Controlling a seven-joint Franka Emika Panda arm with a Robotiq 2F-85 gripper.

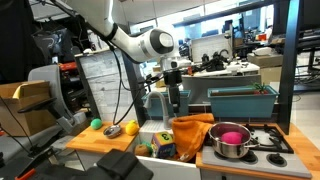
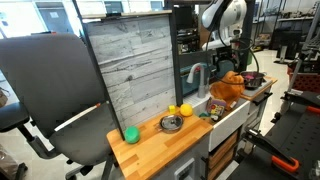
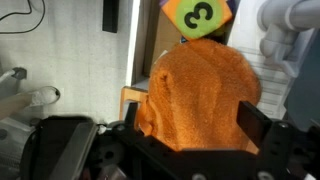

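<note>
An orange towel [image 1: 195, 132] lies rumpled between the sink and the stove top, partly draped over the sink's side. In the wrist view the towel [image 3: 198, 90] fills the middle, below my gripper. The fingers stand wide open, one finger to each side of the cloth, with nothing held. From outside, the gripper hangs above the towel, pointing down and clear of it. The white sink holds several colourful things, among them a block [image 3: 198, 14] marked with a 3.
Right of the towel, a steel pot [image 1: 232, 148] with something pink inside sits on the stove [image 1: 275, 160]. A sink faucet [image 2: 194, 82] rises behind the sink. On the wooden counter to the left are a green ball [image 2: 131, 134], yellow fruit and a small metal pan [image 2: 171, 123].
</note>
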